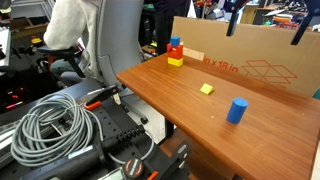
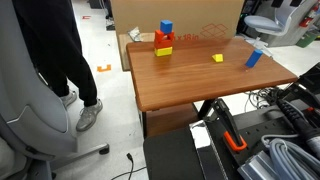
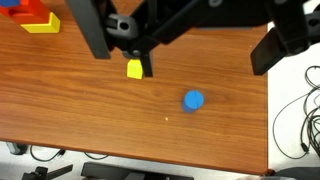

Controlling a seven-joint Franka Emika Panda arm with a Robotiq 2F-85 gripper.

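High above the right part of the wooden table, my gripper (image 1: 264, 37) stands open and empty, its dark fingers (image 1: 233, 20) wide apart. A blue cylinder (image 1: 237, 110) stands upright on the table below it. To its left lies a small yellow block (image 1: 207, 88). Further left is a stack (image 1: 175, 52) with yellow at the bottom, red in the middle and blue on top. In the wrist view, the blue cylinder (image 3: 193, 100) appears between and below the two fingers, while the yellow block (image 3: 134, 69) shows beside the left fingertip. Only part of the stack (image 3: 38, 18) is visible at upper left there.
A cardboard panel (image 1: 250, 50) stands along the table's back edge. Coiled grey cable (image 1: 50, 130) and black equipment occupy the front left, off the table (image 1: 185, 100). Bare tabletop surrounds the cylinder and the yellow block.
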